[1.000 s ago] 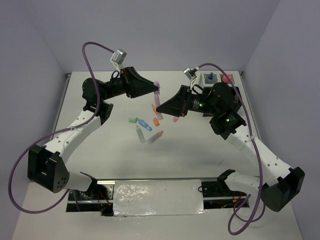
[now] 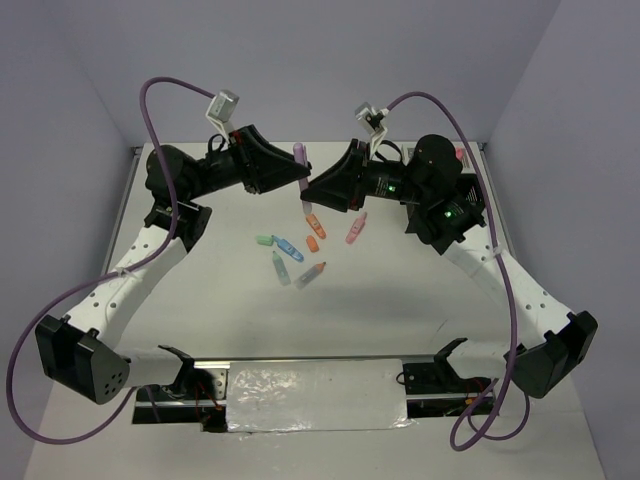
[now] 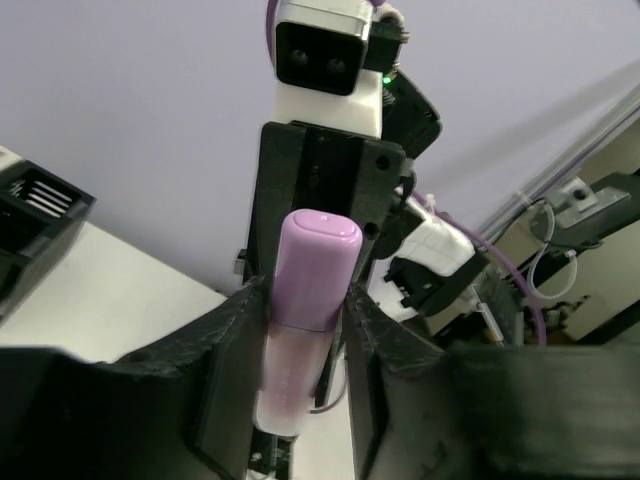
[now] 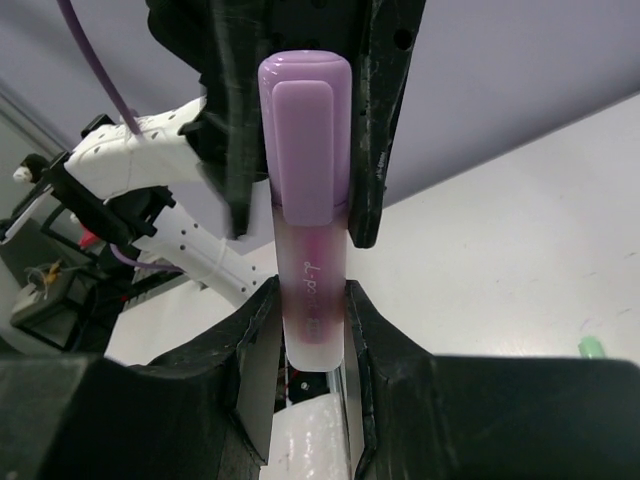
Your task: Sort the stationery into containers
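A light purple capped marker [image 2: 301,165] stands upright between the two grippers in midair, its cap [image 4: 310,140] up. My left gripper [image 2: 298,170] is at the cap end; in the right wrist view its fingers flank the cap, one blurred. My right gripper [image 2: 308,195] is at the lower, translucent barrel [image 4: 312,290], its fingers either side of it and apparently touching it. Whether the left fingers grip is unclear. On the table lie several stationery pieces: a blue one [image 2: 288,248], a green one [image 2: 282,268], an orange one [image 2: 315,226], a pink one [image 2: 355,229].
A dark compartmented container [image 3: 40,230] stands at the back right, largely hidden behind the right arm in the top view. The front and left of the white table [image 2: 200,310] are clear.
Both grippers and the upright light purple marker have moved a little leftward; the right gripper has also risen toward the back in the top view.
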